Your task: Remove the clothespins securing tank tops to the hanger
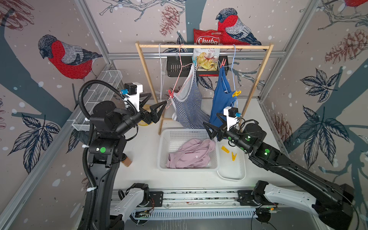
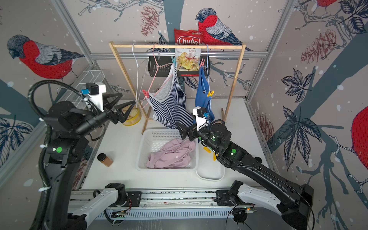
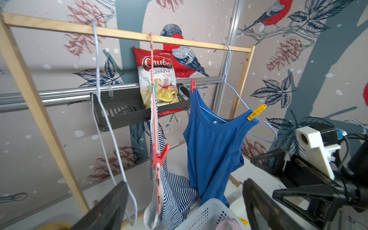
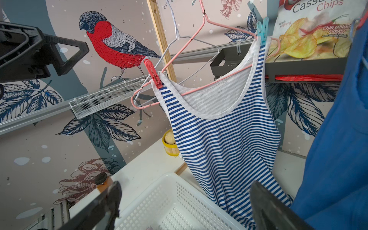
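Observation:
On the pink hanger hangs a striped tank top, clipped by a red clothespin at its near shoulder and a teal clothespin at the far one. A blue tank top hangs from the blue hanger, with a red clothespin and a yellow clothespin at its shoulders. My left gripper stands open just left of the striped top's red clothespin, nothing between its fingers. The right gripper, also open and empty, is in front of the tops' lower parts.
A white basket holds a pink garment. Beside it, a white tray contains yellow clothespins. An empty white hanger hangs at the rail's left. A yellow basket and a jar stand at the left.

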